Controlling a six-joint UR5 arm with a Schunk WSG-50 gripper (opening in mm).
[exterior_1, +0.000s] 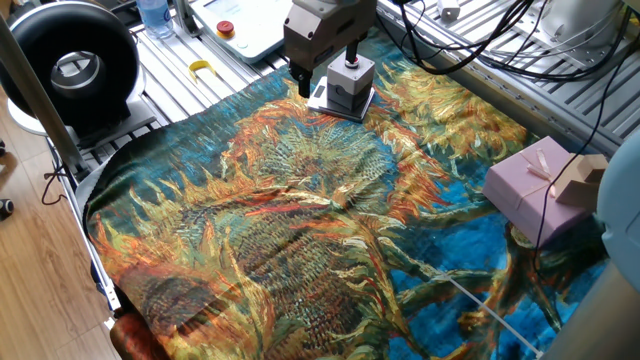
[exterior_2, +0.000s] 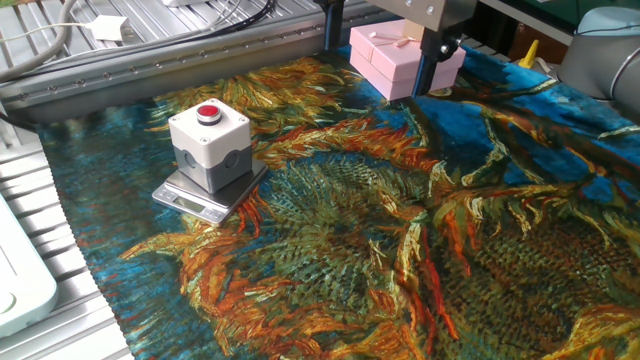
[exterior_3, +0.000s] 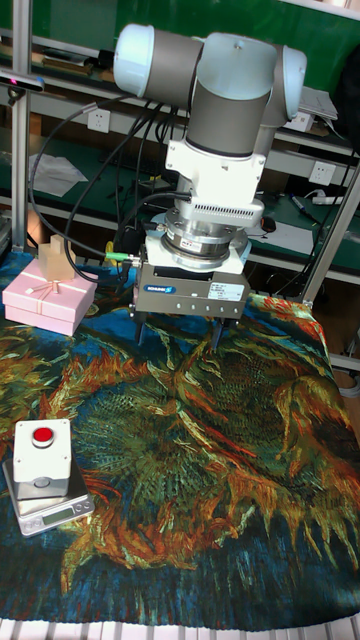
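My gripper (exterior_3: 178, 333) hangs over the sunflower-print cloth (exterior_3: 202, 427), its two dark fingers (exterior_3: 217, 336) spread well apart. Nothing shows between them. A grey-and-white button box (exterior_2: 211, 150) with a red button (exterior_2: 208, 112) on top stands upright on a small silver scale (exterior_2: 190, 207). In exterior view 3 this pair is at the near left, apart from the gripper. A pink gift box (exterior_3: 48, 300) with a ribbon sits on the cloth left of the gripper, with a tan block (exterior_3: 55, 259) on top.
Loose black cables (exterior_1: 480, 60) run behind the cloth near the metal frame. A black ring-shaped object (exterior_1: 70, 65) and a water bottle (exterior_1: 155, 18) stand off the cloth. A yellow piece (exterior_1: 202, 69) lies on the slatted table. Most of the cloth is bare, with slight wrinkles.
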